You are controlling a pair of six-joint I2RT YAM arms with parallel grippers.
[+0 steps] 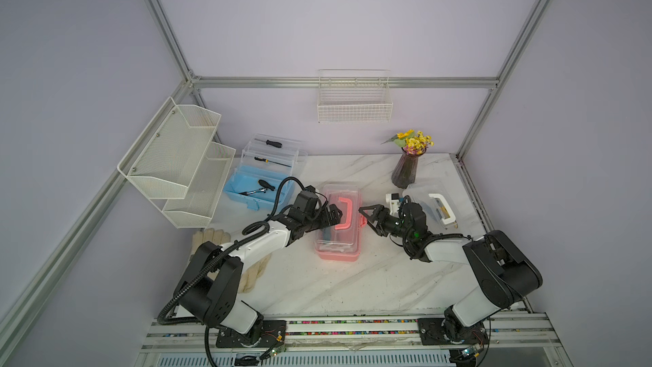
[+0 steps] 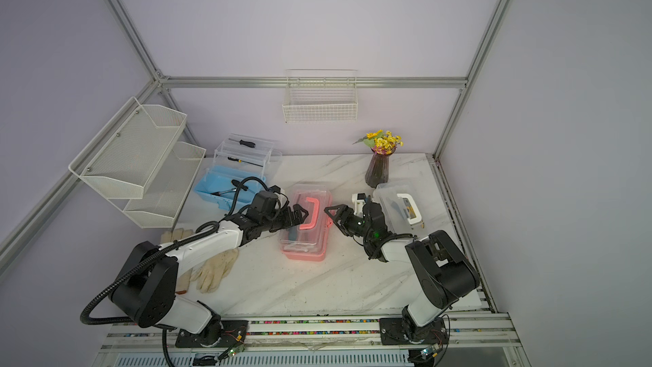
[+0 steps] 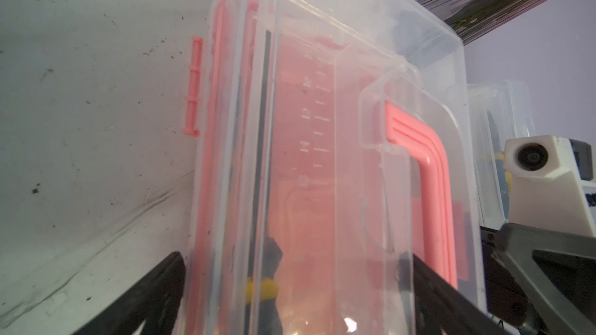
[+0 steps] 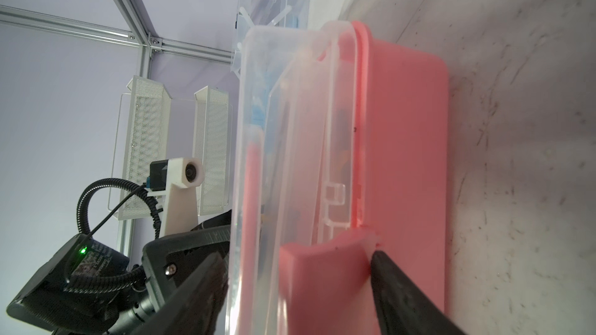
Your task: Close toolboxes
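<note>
The pink toolbox stands mid-table, its clear lid with the pink handle lying over the base. My left gripper is open at the lid's left side, its fingers spread across the box. Facing it on the right, my right gripper has its fingers apart, with the raised pink latch between them; the latch looks unfastened. A blue toolbox stands open at the back left, tools inside. At right, the clear toolbox with a white handle appears closed.
Behind the clear toolbox stands a vase of flowers. Work gloves lie by the left arm's base. Wire shelves hang at left. Front centre of the table is bare.
</note>
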